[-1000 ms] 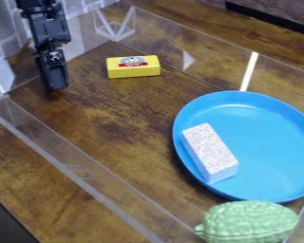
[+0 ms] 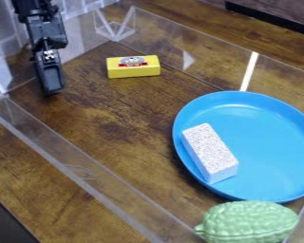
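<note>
My black gripper (image 2: 48,78) hangs at the upper left, low inside the clear-walled enclosure; the gap between its fingers is hard to make out from this side. To its right, apart from it, a yellow box with a red and white label (image 2: 133,66) lies on the wooden floor. A speckled white block (image 2: 209,152) lies in the left part of a round blue plate (image 2: 269,142) on the right. A green bumpy object (image 2: 247,221) sits at the bottom right, below the plate.
Transparent walls (image 2: 77,175) border the wooden work area (image 2: 117,123). The floor between my gripper, the yellow box and the plate is clear.
My gripper has shifted very slightly at the upper left. The box, plate, block and green object have not moved.
</note>
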